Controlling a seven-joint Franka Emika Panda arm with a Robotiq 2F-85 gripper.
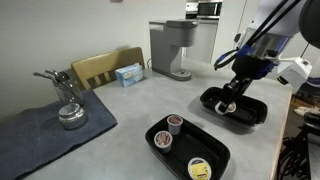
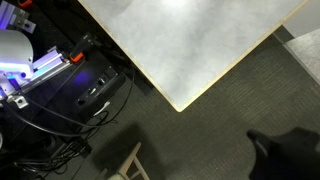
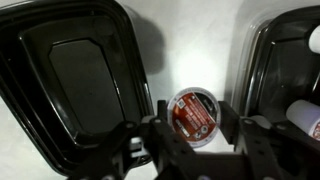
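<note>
A coffee pod (image 3: 193,116) with a red and brown printed lid sits between the fingers of my gripper, which is shut on it. In exterior view 1 the gripper (image 1: 226,100) holds the pod (image 1: 227,106) up near the side of the empty black tray (image 1: 259,108) on the right. The wrist view has that empty tray (image 3: 135,85) on the left and the tray with pods (image 3: 250,75) on the right, the held pod over the gap between them. Several pods, such as a yellow-lidded one (image 1: 199,169), lie in the nearer tray (image 1: 160,154).
A grey coffee machine (image 1: 172,48) stands at the back beside a blue box (image 1: 130,75) and a wooden chair (image 1: 104,66). On the left, a metal jar (image 1: 72,115) rests on a dark cloth (image 1: 35,138). The table's middle is clear.
</note>
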